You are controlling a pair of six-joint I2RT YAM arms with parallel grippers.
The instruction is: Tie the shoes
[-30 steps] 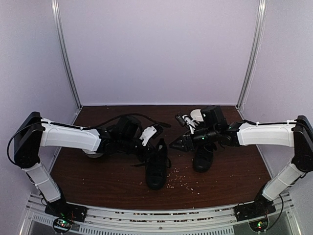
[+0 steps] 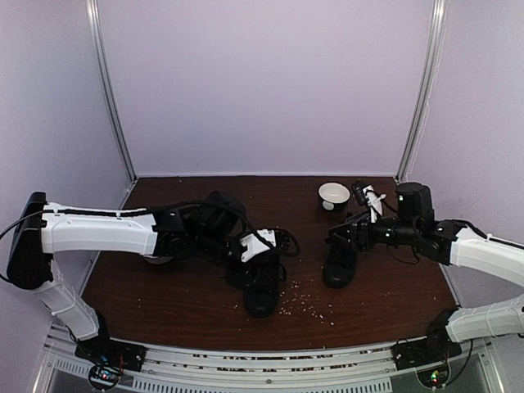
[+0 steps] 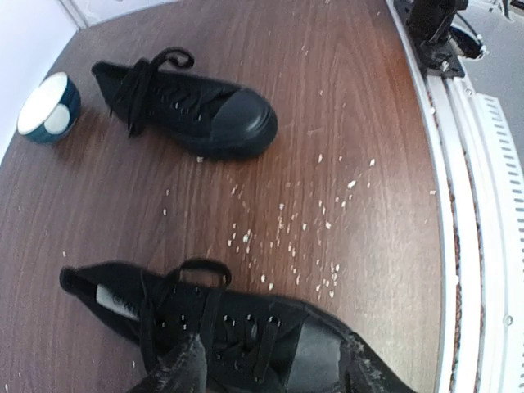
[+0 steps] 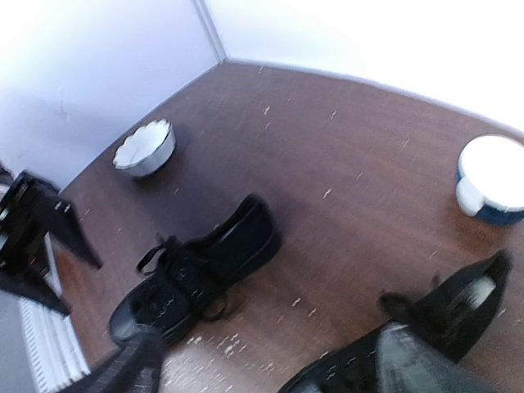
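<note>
The left black shoe [image 2: 261,295] lies on the table under my left gripper; in the left wrist view its laces lie loose across the eyelets, with a loop standing at the tongue. My left gripper is open above it, nothing seen between its fingers. The right black shoe [image 2: 339,270], laces loose with a loop [image 3: 174,57] at its collar, sits below my right gripper, which is open with blurred fingertips over that shoe. In the right wrist view, the other arm's open fingers show at the far left.
A blue and white cup [image 2: 334,196] stands behind the right shoe. A scalloped white bowl [image 4: 144,148] is at the left, mostly hidden in the top view. Small crumbs [image 2: 299,311] lie between the shoes. The back of the table is mostly clear.
My right gripper has moved right, away from the left shoe to over the right one. The left arm has shifted slightly, its elbow outward and lower. Both shoes stay in place.
</note>
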